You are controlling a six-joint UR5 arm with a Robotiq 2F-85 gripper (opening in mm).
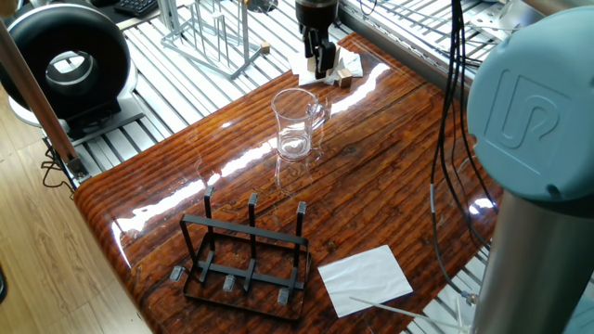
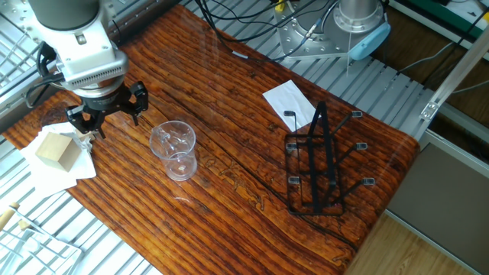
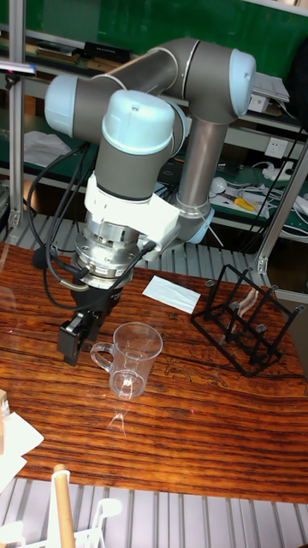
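A clear glass mug (image 1: 295,125) stands upright on the glossy wooden table, its handle turned toward my gripper's side. My black gripper (image 2: 118,127) is open, its two fingers spread apart with nothing between them. From exterior view 3, the gripper (image 3: 73,345) hangs just left of the handle of the mug (image 3: 133,361), apart from it. A black metal rack (image 2: 315,172) with upright prongs stands toward the other end of the table, empty of cups.
A white paper sheet (image 1: 366,280) lies flat beside the rack. Near the gripper's end, a wooden block (image 2: 59,151) rests on white paper (image 2: 47,179). Black cables (image 1: 445,139) hang near the arm. Bare tabletop separates the mug and rack.
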